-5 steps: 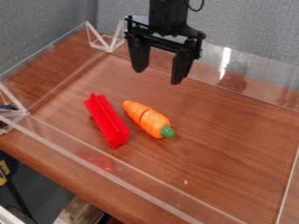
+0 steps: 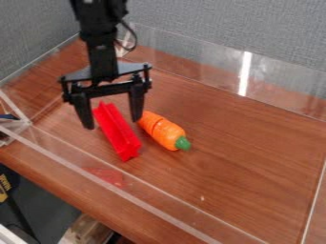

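My black gripper (image 2: 112, 110) is open, its two fingers lowered on either side of the upper end of a red bar-shaped object (image 2: 121, 136) lying on the wooden table. An orange carrot (image 2: 163, 130) with a green tip lies just to the right, close to the right finger. Whether the fingers touch the red object cannot be told.
The wooden table (image 2: 242, 167) is clear on the right and toward the back. Clear walls run along its edges. Some small items sit outside at the left edge.
The gripper has moved left and down from above the back of the table to the red object. The red object and the carrot have not visibly moved.
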